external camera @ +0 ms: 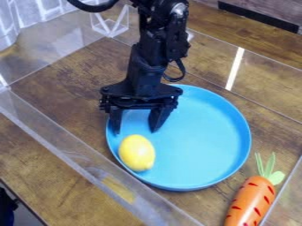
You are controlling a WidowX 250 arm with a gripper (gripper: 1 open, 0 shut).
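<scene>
A blue plate [207,150] fills the middle right of the tray, with a yellow oval object [137,152], like a lemon or potato, on its front left. My black gripper [137,115] is lowered over the plate's back left part, just behind the yellow object. Its fingertips are dark and overlapping, so whether it holds anything cannot be seen.
An orange toy carrot [249,199] with a green top lies right of the plate. Clear walls border the tray along the front left and right. Bare wood surface [59,75] lies to the left.
</scene>
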